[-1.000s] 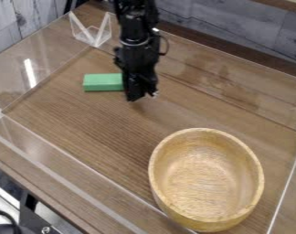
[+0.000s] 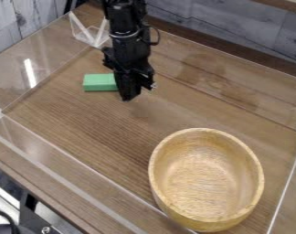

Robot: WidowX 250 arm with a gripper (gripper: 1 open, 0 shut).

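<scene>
The black robot arm (image 2: 129,37) reaches down from the top centre of the camera view. Its gripper (image 2: 131,84) is low over the wooden table, just right of a green block (image 2: 100,82) and partly in front of that block's right end. The fingers are small and dark, and nothing clear shows between them; they look shut. Whether they touch the block cannot be told.
A cream oval tub (image 2: 206,144) stands at the lower right. The table (image 2: 78,137) is clear to the right of the arm. A clear plastic item (image 2: 89,27) is at the top left, and a wall edges the back.
The gripper has shifted a little to the left and up in the view over the last second, and its angle has changed slightly. The block and tub look unmoved.
</scene>
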